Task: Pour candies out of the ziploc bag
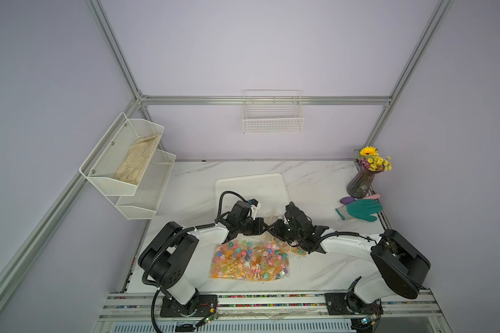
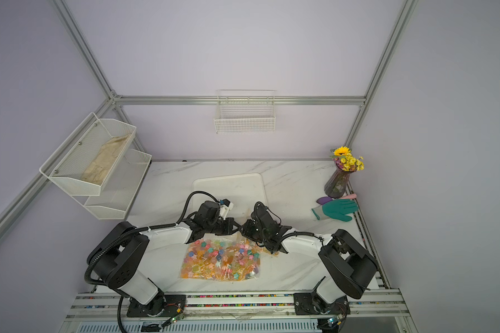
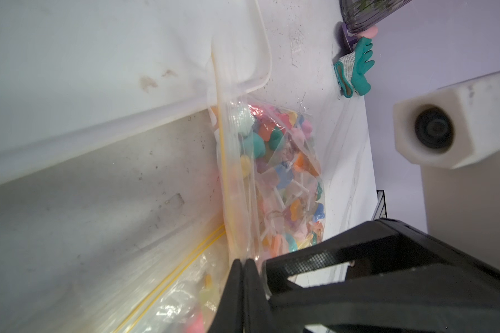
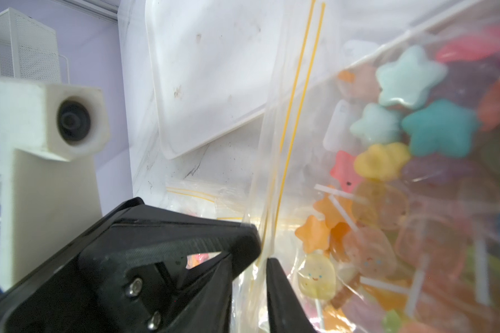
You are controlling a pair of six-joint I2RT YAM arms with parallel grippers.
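A clear ziploc bag [image 4: 372,183] of colourful candies stands raised between my grippers, its yellow zip lines running down toward my fingers. My left gripper is shut, with the thin film at the bag's mouth running in between its fingertips. My right gripper is partly open around the same edge, the film passing through its gap. In the top left view, the left gripper [image 1: 265,226] and right gripper [image 1: 271,227] nearly meet at their tips. The arms hide much of this bag.
A second, larger candy bag [image 1: 250,260] lies flat in front of the grippers. The white tray [image 1: 250,186] is just behind them. Gloves [image 1: 364,209] and a flower vase [image 1: 361,183] stand at the right; a wire shelf [image 1: 129,199] is at the left.
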